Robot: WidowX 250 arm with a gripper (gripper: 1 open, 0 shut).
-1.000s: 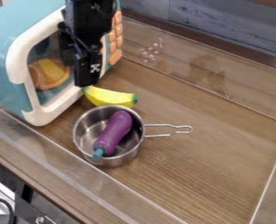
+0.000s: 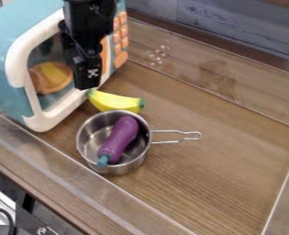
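My black gripper (image 2: 85, 66) hangs at the front of a light blue toy microwave (image 2: 12, 41) with a white-framed opening, an orange and yellow round piece (image 2: 49, 78) inside. The gripper is open, with nothing seen between its fingers. Below it a yellow banana (image 2: 117, 101) lies on the wooden counter. A steel pot (image 2: 138, 158) with a long wire handle stands in front of the banana, holding a purple eggplant (image 2: 117, 140).
The counter (image 2: 227, 156) is clear to the right. A grey plank wall (image 2: 220, 23) runs along the back. The counter's front edge is at the lower left, with a dark cable beyond it.
The gripper has shifted slightly in front of the microwave. The pot, eggplant and banana have not moved.
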